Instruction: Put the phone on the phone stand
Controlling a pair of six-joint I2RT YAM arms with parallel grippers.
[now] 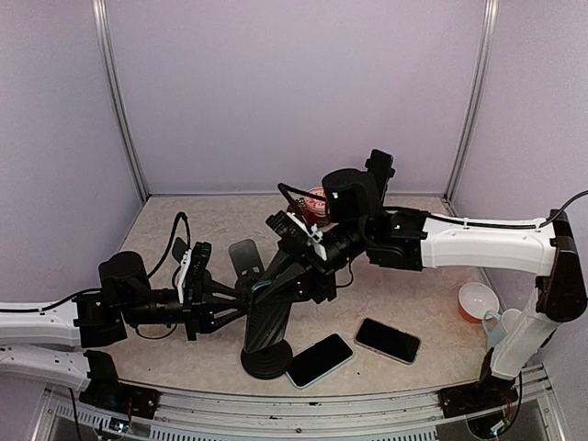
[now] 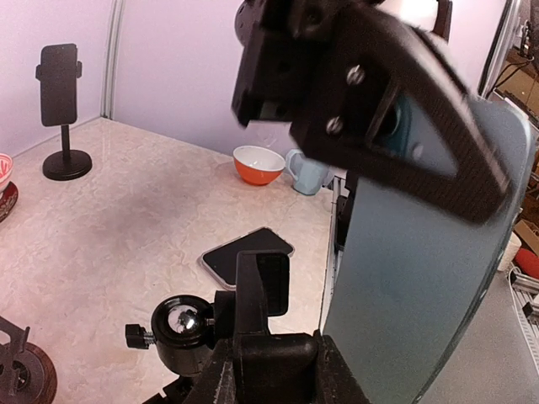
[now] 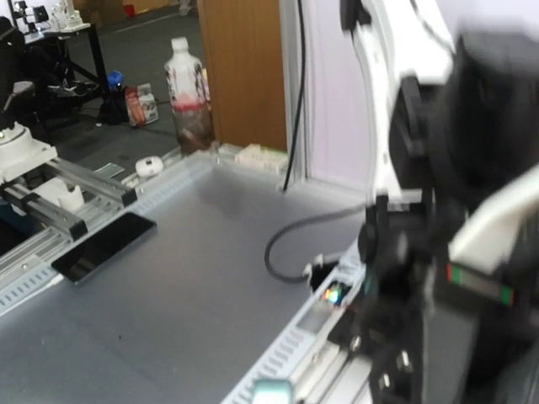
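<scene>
In the top view my left gripper (image 1: 230, 303) and right gripper (image 1: 276, 280) meet over a black phone stand (image 1: 266, 363), whose upper part, a dark upright panel, is largely covered by them. The left wrist view shows a light blue-grey phone (image 2: 413, 295) held upright beside the black fingers, close up; which gripper bears it is hard to tell, though both appear shut on something at the stand. A grey plate (image 1: 243, 253) shows behind the grippers. The right wrist view is blurred round the arm.
Two phones (image 1: 319, 360) (image 1: 387, 340) lie flat right of the stand. A bowl (image 1: 477, 299) and mug (image 1: 503, 323) stand at the right edge. A red item (image 1: 313, 204) and another stand (image 2: 59, 84) are at the back.
</scene>
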